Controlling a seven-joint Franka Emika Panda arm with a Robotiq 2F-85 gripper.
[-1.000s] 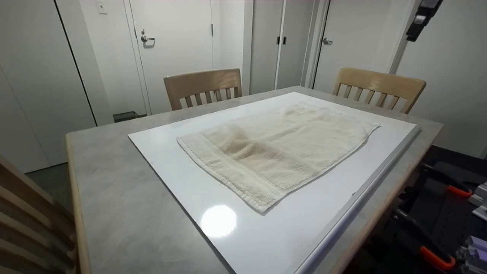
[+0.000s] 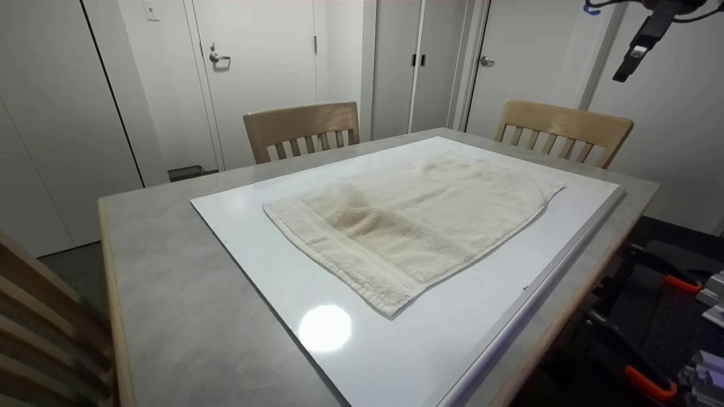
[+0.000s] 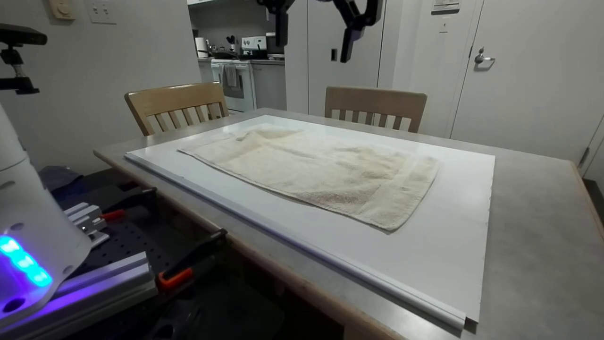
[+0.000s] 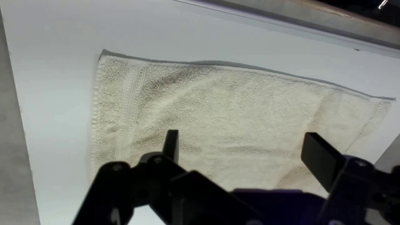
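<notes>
A cream towel (image 2: 434, 217) lies spread out on the white board, with a few wrinkles and raised folds. From the other side, the same towel (image 3: 317, 170) looks mostly flat, its banded end towards the right. My gripper (image 3: 312, 52) hangs well above the table, fingers wide apart and nothing between them. Looking down in the wrist view, the gripper spans the towel (image 4: 232, 108) from high up without touching it; the arm's own parts hide the towel's lower edge. Only one dark finger (image 2: 634, 61) shows at the top right of exterior view 1.
The white board (image 2: 251, 217) covers much of the grey table (image 2: 169, 271), with bare room around the towel. A raised rail (image 3: 294, 243) runs along the board's robot-side edge. Wooden chairs (image 3: 376, 105) stand around the table. Orange-handled clamps (image 3: 175, 278) sit near the robot base.
In exterior view 1 the gripper finger has come lower and slightly right, with more of it in view. The towel has not moved.
</notes>
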